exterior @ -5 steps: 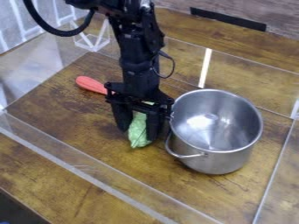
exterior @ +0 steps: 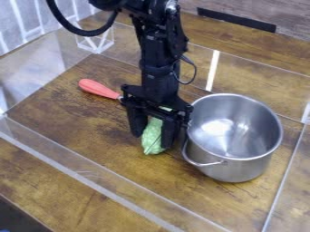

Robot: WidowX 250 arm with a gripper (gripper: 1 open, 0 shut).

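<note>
My black gripper (exterior: 157,122) is lowered over a pale green object (exterior: 152,139) on the wooden table (exterior: 72,154), its fingers around it; whether they grip it is hidden. A steel pot (exterior: 237,131) with a wire handle stands immediately right of the gripper, very close to it or touching.
An orange-red handled utensil (exterior: 97,88) lies behind and left of the gripper, partly hidden. Clear wood lies at the front left and back right. A transparent edge crosses the left foreground.
The pot has shifted slightly to the right and toward the front. The gripper has moved slightly with it, staying over the green object.
</note>
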